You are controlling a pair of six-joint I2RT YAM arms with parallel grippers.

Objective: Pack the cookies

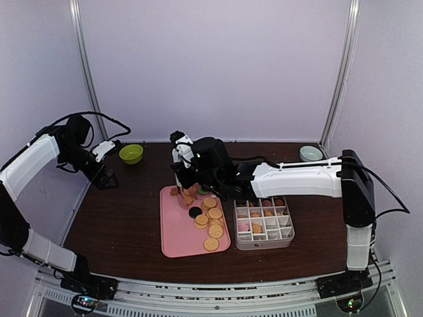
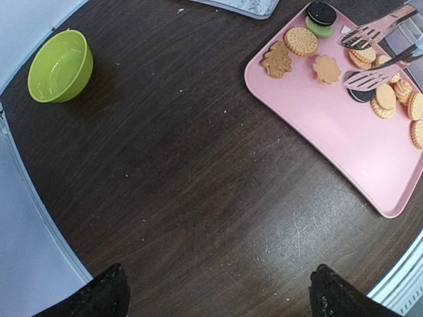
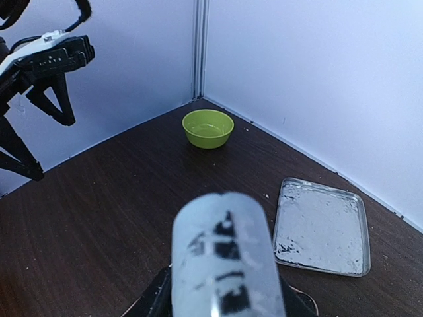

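Note:
A pink tray (image 1: 178,234) holds assorted round and flower-shaped cookies (image 1: 211,244), some black. The compartment box (image 1: 264,241) to its right has cookies in several cells. My right gripper (image 1: 182,173) is over the tray's back half, holding white-handled tongs; their perforated tips (image 2: 367,80) hang over the cookies in the left wrist view, apart, with nothing clearly between them. My left gripper stands open and empty at the table's left, above the bare wood.
A green bowl (image 1: 131,153) is at the back left, a white bowl (image 1: 310,153) at the back right. A metal tray (image 3: 320,228) lies behind the pink tray. The left front of the table is clear.

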